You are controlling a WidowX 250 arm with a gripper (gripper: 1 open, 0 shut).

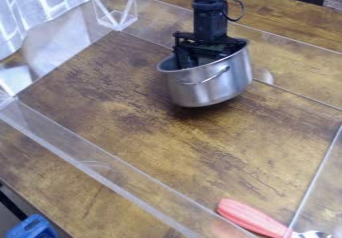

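Note:
A steel pot (pixel 206 83) is held tilted just above the wooden table (pixel 134 132), near the back centre. My black gripper (pixel 201 52) reaches down from above into the pot's top, so its fingertips are hidden and I cannot tell how the fingers stand. The pot's contents are out of sight behind its wall and the gripper.
Clear plastic walls border the table on several sides. A pink-handled utensil (pixel 251 218) lies at the front right. A blue object (pixel 32 228) is at the lower left corner. The middle and left of the tabletop are clear.

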